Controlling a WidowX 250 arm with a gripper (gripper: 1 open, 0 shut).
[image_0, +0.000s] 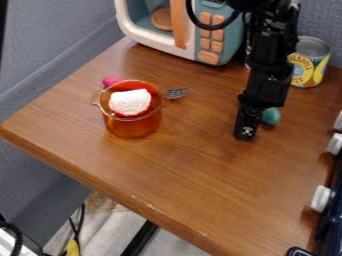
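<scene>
My black gripper (249, 127) is low over the right half of the wooden table, its tip near a small teal object (271, 117) that is partly hidden behind it; whether the fingers are open or shut is hard to make out. An orange-red pot (130, 125) with a white item (130, 100) inside stands on the left, with a fork (175, 93) beside it and a pink object (111, 81) behind.
A toy microwave (211, 45) stands at the back, and a yellow-labelled can (307, 67) at the back right. A dark appliance with white knobs (327, 220) lines the right edge. The front middle of the table (174, 190) is clear.
</scene>
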